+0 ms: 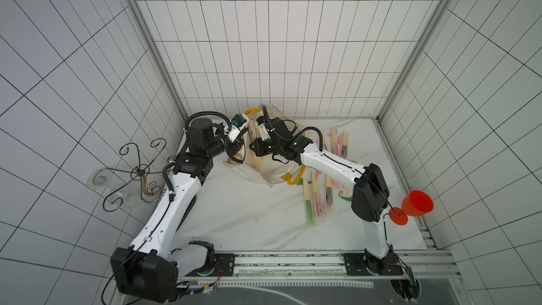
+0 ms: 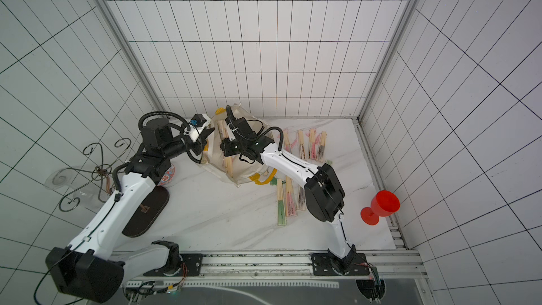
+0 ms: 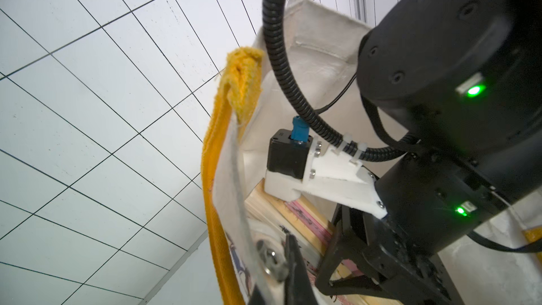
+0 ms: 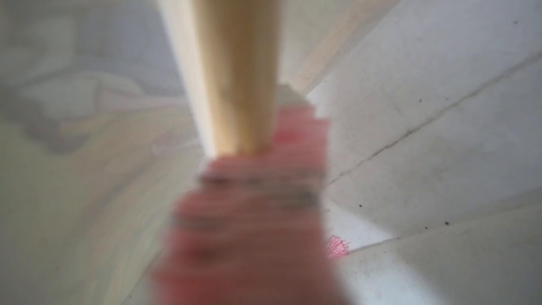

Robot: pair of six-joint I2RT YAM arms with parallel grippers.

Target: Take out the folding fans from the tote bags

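The cream tote bag point(image 1: 268, 179) lies open-mouthed in the middle of the table with its yellow straps showing. Its left edge runs between the tips of my left gripper, which is shut on that thin cloth. Inside the bag, folding fans point(image 3: 293, 214) with pale wooden ribs lie along the left wall. My right gripper point(image 1: 255, 148) reaches into the bag at these fans. A wooden rib and blurred red part of a folding fan point(image 4: 240, 79) fill the right wrist view close up. That gripper is shut on a fan; its fingertips are hidden there.
Several fans point(image 1: 308, 203) lie on the table right of the bag, partly under the right arm. A red goblet point(image 1: 417, 203) stands at the right edge, a scrolled metal stand point(image 1: 139, 174) at far left.
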